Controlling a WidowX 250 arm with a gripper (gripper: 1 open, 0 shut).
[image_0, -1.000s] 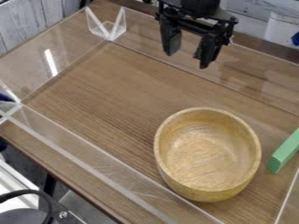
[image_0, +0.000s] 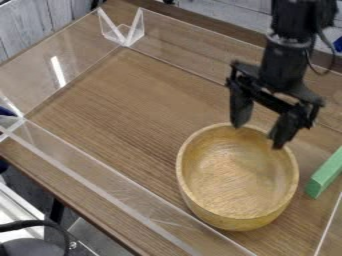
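My black gripper (image_0: 274, 110) hangs in the upper right of the camera view, angled down over the back rim of a round tan bowl (image_0: 235, 195) on the wooden table. Its two dark fingers are spread apart, open, and I can make out nothing held between them. The arm's black body rises above it toward the top edge, with a cable beside it.
A green object (image_0: 326, 172) lies at the right edge beside the bowl. A clear bracket (image_0: 123, 28) stands at the back left. The left and middle of the table (image_0: 107, 120) are bare. Black cables (image_0: 27, 230) lie at the lower left corner.
My gripper has come down and to the right, from high at the back of the table to just over the bowl's back rim. The bowl and green object have not visibly moved.
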